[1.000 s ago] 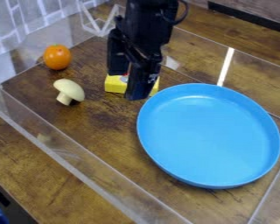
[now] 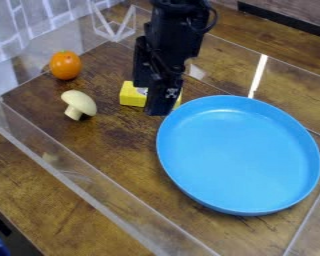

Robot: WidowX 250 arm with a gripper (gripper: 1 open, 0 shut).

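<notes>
My black gripper (image 2: 160, 80) hangs at the top middle of the camera view, open, its fingers over a yellow block (image 2: 131, 96) that they partly hide. Whether it touches the block I cannot tell. A large blue plate (image 2: 236, 155) lies to the right and nearer the viewer. A pale mushroom-like object (image 2: 79, 104) is left of the block, and an orange round fruit or vegetable (image 2: 65, 65) stands farther back at the left.
The dark wooden table (image 2: 83, 190) is clear at the front left and the back right. Transparent walls or edges run along the back left and the lower left.
My gripper has shifted slightly and now covers a little less of the yellow block. The objects on the table have not visibly moved.
</notes>
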